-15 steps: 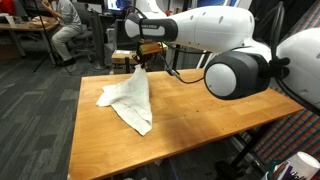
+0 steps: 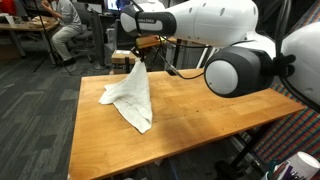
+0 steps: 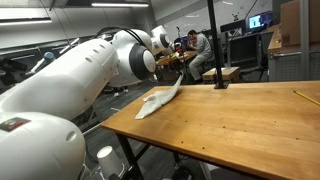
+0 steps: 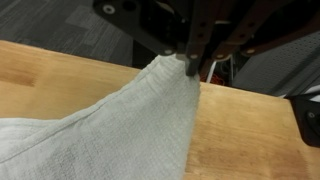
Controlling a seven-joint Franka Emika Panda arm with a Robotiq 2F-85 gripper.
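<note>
A pale, whitish cloth (image 2: 130, 97) lies partly spread on the wooden table (image 2: 185, 125), with one corner pulled up into a peak. At that peak my gripper is shut on the cloth; in the wrist view the fabric (image 4: 135, 130) runs up to the fingertips. The lower part of the cloth still rests on the tabletop. In exterior view 2 the raised cloth (image 3: 162, 98) slants up towards the arm, and the gripper itself is hard to make out there.
Bare tabletop extends to the right of the cloth in exterior view 1. A yellow stick-like thing (image 3: 307, 97) lies at the right in exterior view 2. A dark post (image 3: 216, 45) stands behind the table, and a person (image 3: 199, 50) sits beyond it.
My gripper has risen slightly, drawing the cloth's peak a little higher. The cloth's lower part stays about where it was on the table.
</note>
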